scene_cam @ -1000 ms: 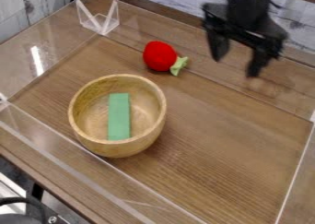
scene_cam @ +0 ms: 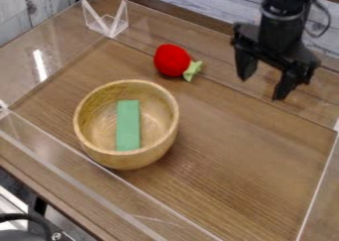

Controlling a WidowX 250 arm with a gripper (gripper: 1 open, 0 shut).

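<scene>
The robot's gripper (scene_cam: 272, 61) is a dark, blurred shape at the upper right, above the wooden table; it is open. To its left lies a red object (scene_cam: 171, 58) with a small green part. In the lower left a yellow bowl (scene_cam: 166, 121) holds a flat green block (scene_cam: 127, 124).
The wooden table (scene_cam: 232, 171) is bare in the middle and lower right. A clear plastic V-shaped object (scene_cam: 103, 17) stands at the upper left, near the table's edge. A dark cable runs along the lower left corner.
The gripper was slightly further left about a second ago. The bowl, green block and red object have not moved.
</scene>
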